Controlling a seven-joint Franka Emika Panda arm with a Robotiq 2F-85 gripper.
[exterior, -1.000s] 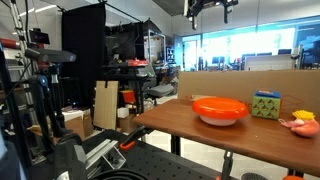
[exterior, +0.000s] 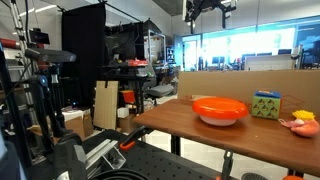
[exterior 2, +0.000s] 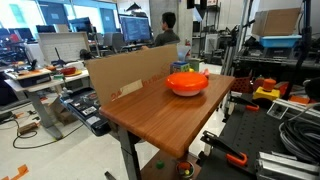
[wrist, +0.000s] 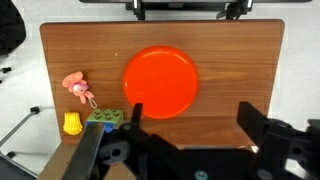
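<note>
An orange round dish (exterior: 220, 108), its inside not visible from the side, rests on the wooden table (exterior: 175, 120). From above it shows as a plain orange disc (wrist: 161, 80) near the middle of the table. High above the table is my gripper, its two black fingers (wrist: 137, 113) spread wide with nothing between them. In the first exterior view the gripper is partly cut off by the top edge. To one side of the dish stands a green block with a blue top (exterior: 266, 104). Beside it lies a pink toy with a separate yellow piece near it.
A cardboard panel (exterior 2: 135, 80) stands along one long side of the table. From above, the yellow piece (wrist: 72, 123) sits apart from the pink toy (wrist: 78, 86), near the table's edge. Much of the table surface is clear around the dish.
My gripper has come down slightly in the first exterior view. The dish, block and toy have not moved.
</note>
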